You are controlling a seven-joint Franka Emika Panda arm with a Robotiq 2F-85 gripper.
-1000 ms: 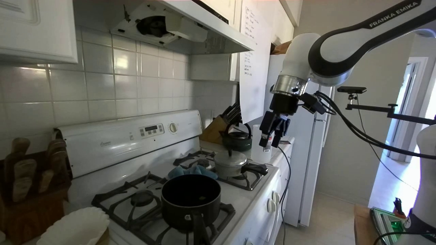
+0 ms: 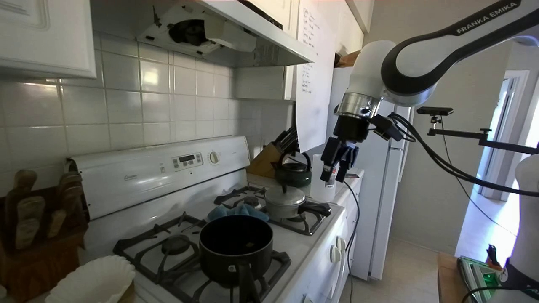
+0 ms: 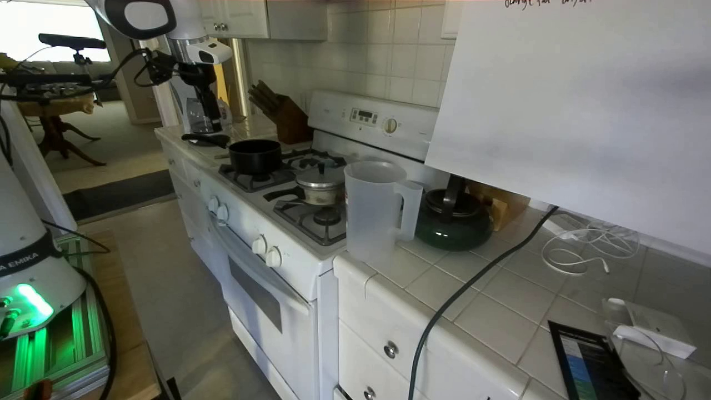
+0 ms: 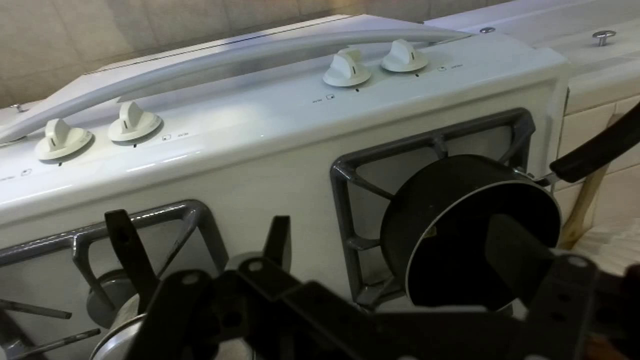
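Note:
My gripper hangs in the air above the front of the stove. In the wrist view its two fingers stand wide apart with nothing between them, so it is open. A black pot without a lid sits on a front burner, its handle pointing off the stove's side. In the wrist view one finger overlaps this pot's dark inside. A smaller silver pot with its lid on stands on the neighbouring burner. Blue cloth lies behind the black pot, partly hidden by it.
A translucent pitcher and a dark green kettle stand on the counter beside the stove. A knife block is behind them. At the other end are a utensil block and a white fluted dish. The range hood overhangs the stove.

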